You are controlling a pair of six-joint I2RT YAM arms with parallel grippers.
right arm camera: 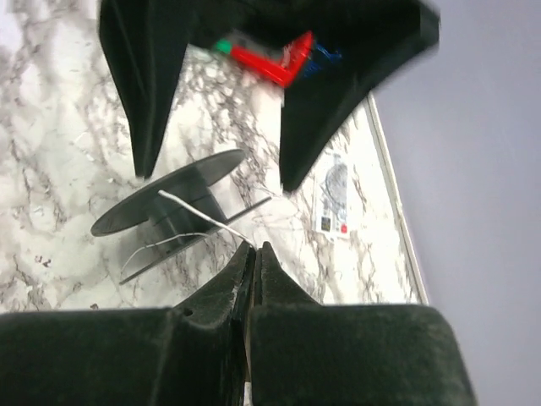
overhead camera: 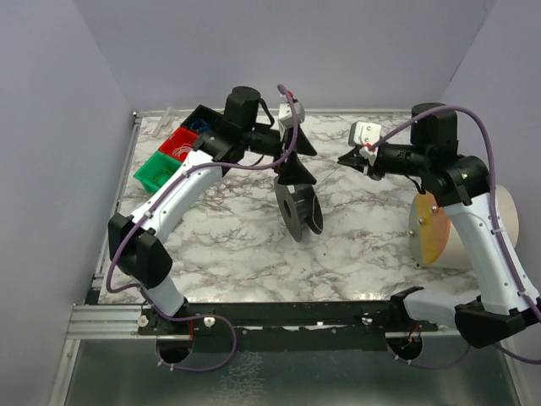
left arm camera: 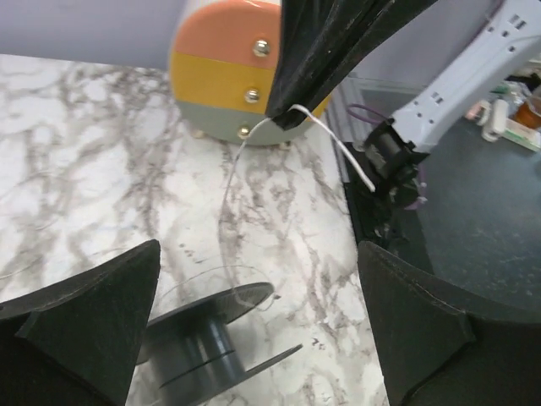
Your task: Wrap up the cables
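Note:
A dark grey spool stands on the marble table, partly hidden under the left arm in the top view. From it a thin white cable runs up to my right gripper, whose tips are shut on it. In the left wrist view a loose end of the cable sticks out past the right fingertips. My left gripper is open above the spool, its fingers wide apart and empty. The spool's flanges show between and below the left fingers in the left wrist view.
At the back left sit a green bin, a red bin and a black bin, several cables inside. A large cylinder with an orange and yellow face lies at the right. The front of the table is bare.

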